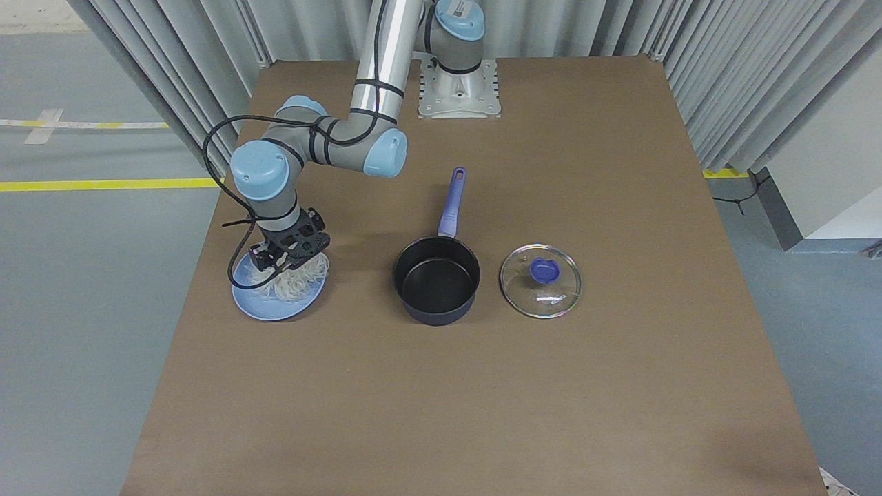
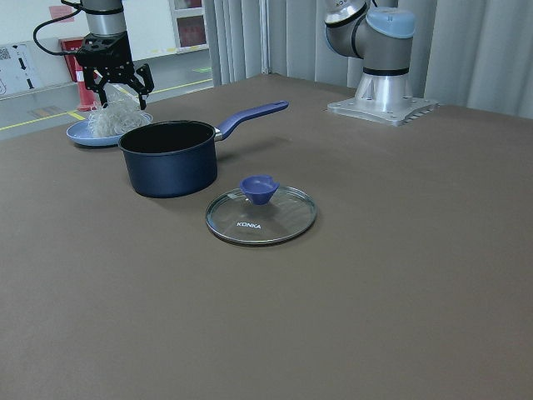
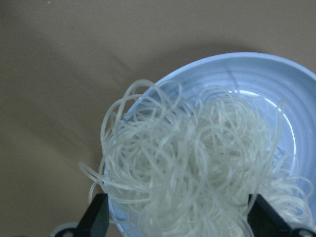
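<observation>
My gripper is lowered over a blue plate [image 3: 269,79] heaped with white noodles [image 3: 192,153] at the table's left in the front view. In the wrist view its two black fingers stand wide apart at either side of the lower part of the heap, with strands lying between and over them. In the left camera view the gripper's fingertips reach into the top of the noodles [image 2: 112,118].
A dark saucepan [image 1: 435,281] with a blue handle stands right of the plate. Further right lies a glass lid [image 1: 541,293] with a blue knob [image 1: 544,269]. The front and right of the table [image 1: 471,397] are clear.
</observation>
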